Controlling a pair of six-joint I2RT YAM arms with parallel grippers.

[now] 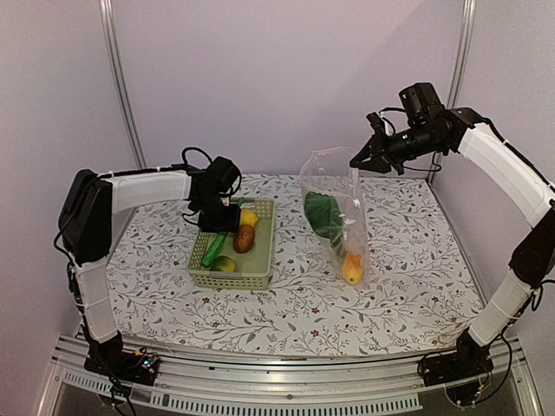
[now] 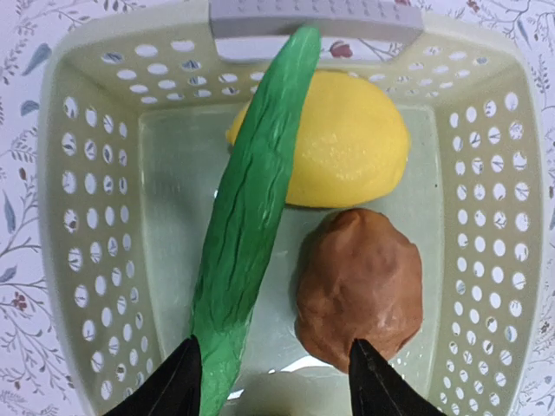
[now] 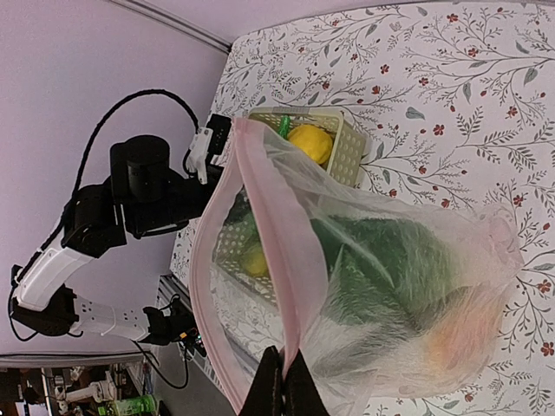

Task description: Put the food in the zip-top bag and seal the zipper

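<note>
Over the basket my left gripper stands open, its fingers wide apart with nothing gripped. A long green cucumber lies along the basket's left side, leaning over a yellow lemon. Beside it is a brown potato-like lump. A green-yellow fruit sits at the basket's near end. My right gripper is shut on the rim of the clear zip bag, holding it up with its mouth open. Inside the bag are a dark green food piece and a yellow-orange one.
The pale green perforated basket stands left of the bag on the floral tabletop. Bare tabletop lies between basket and bag and in front of both. Walls close off the back and sides.
</note>
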